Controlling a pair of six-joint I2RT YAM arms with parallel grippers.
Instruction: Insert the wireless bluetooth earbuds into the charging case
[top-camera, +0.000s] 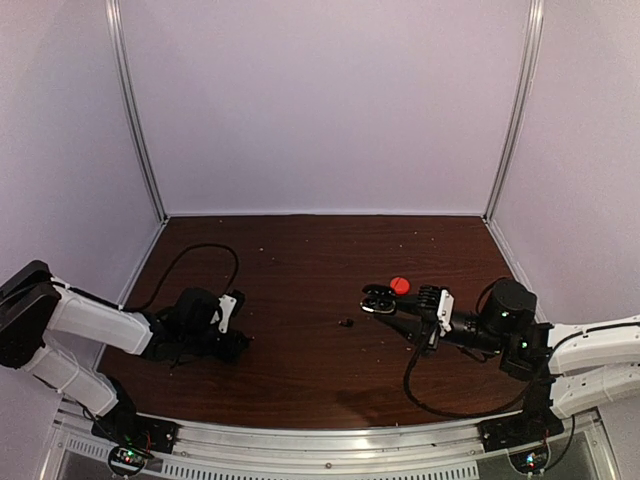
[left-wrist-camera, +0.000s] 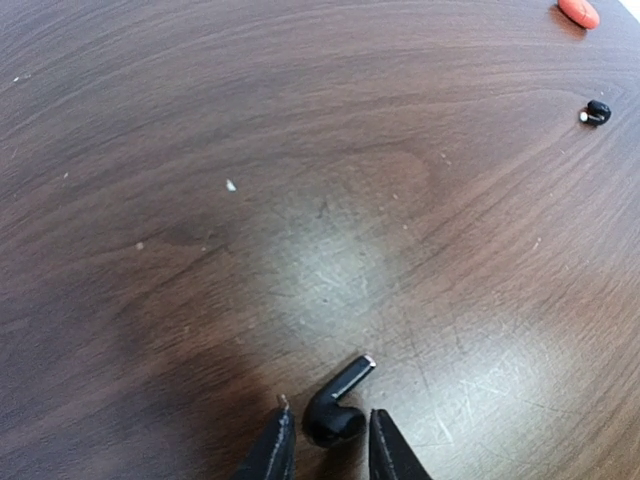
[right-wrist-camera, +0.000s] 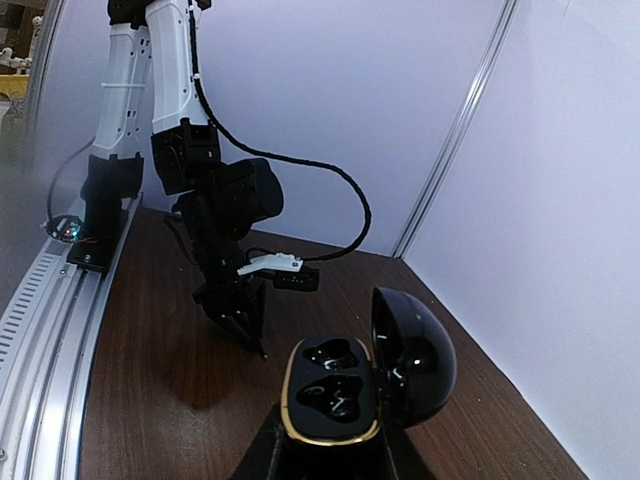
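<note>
A black earbud (left-wrist-camera: 338, 410) lies on the wooden table at the bottom of the left wrist view, its stem pointing up and right. My left gripper is part open, with one finger (left-wrist-camera: 278, 440) on each side of the earbud's round end; a grip on it does not show. The second earbud (left-wrist-camera: 597, 113) rests at the upper right, also visible as a small dark spot (top-camera: 346, 323) near mid-table. The black, gold-rimmed charging case (right-wrist-camera: 332, 392) has its lid up and both wells empty. Its base is held in my shut right gripper, above the table.
A red round object (top-camera: 400, 286) sits on the table just behind the case. The wooden table (top-camera: 300, 270) is otherwise mostly clear. A metal rail (top-camera: 330, 440) runs along the front edge.
</note>
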